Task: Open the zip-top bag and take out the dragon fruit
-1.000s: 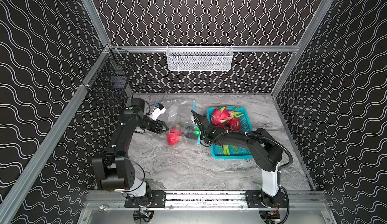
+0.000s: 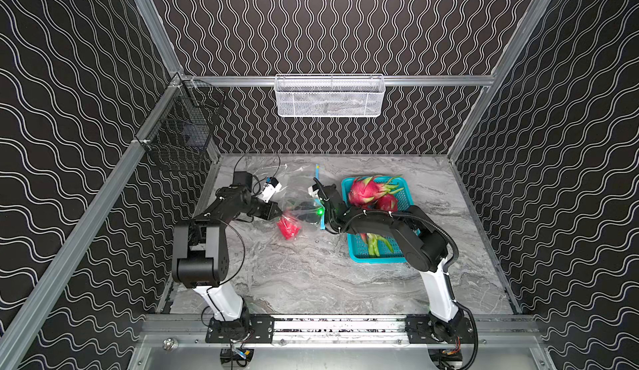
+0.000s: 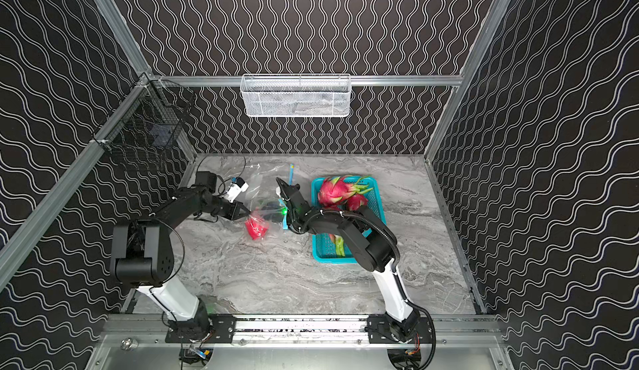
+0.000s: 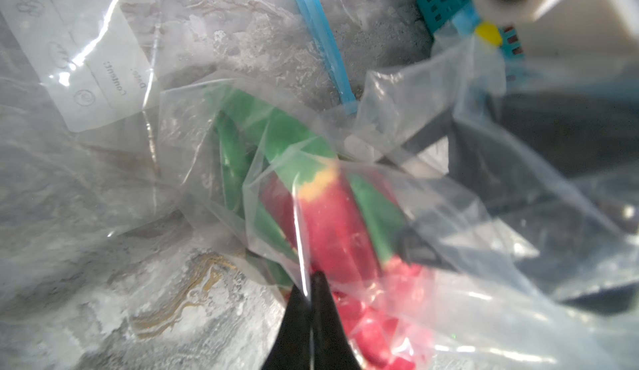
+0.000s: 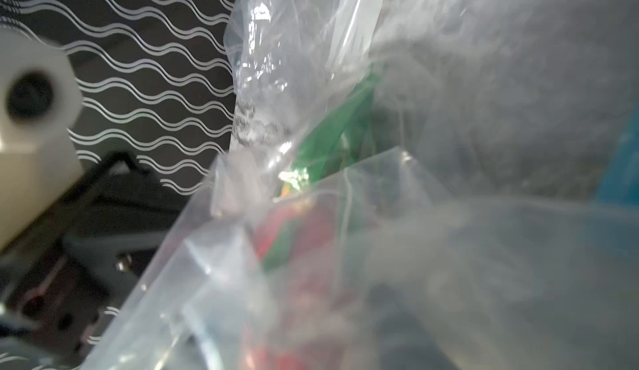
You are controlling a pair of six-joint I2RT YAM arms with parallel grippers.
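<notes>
A red dragon fruit with green scales [image 4: 326,223] lies inside the clear zip top bag [image 2: 297,173], whose blue zip strip [image 4: 319,30] faces the basket. At the bag's left, beside the fruit, is my left gripper [image 2: 277,211]. It is shut; a crease of film runs to its fingertips in the left wrist view, though whether film is pinched cannot be told. My right gripper [image 2: 303,212] reaches past the zip strip from the right and stands open. Its fingers show dimly through the film, close to the fruit; in the right wrist view loose film covers much of the fruit [image 5: 299,230].
A blue basket [image 2: 359,258] with several dragon fruits stands beneath and right of my right forearm. A white wire basket [image 2: 329,103] hangs at the back. The front of the marble table [image 2: 299,283] is clear.
My left gripper has come in from the left to the fruit and film. The fruit has shifted and turned slightly toward the right arm. My right arm has edged a little left.
</notes>
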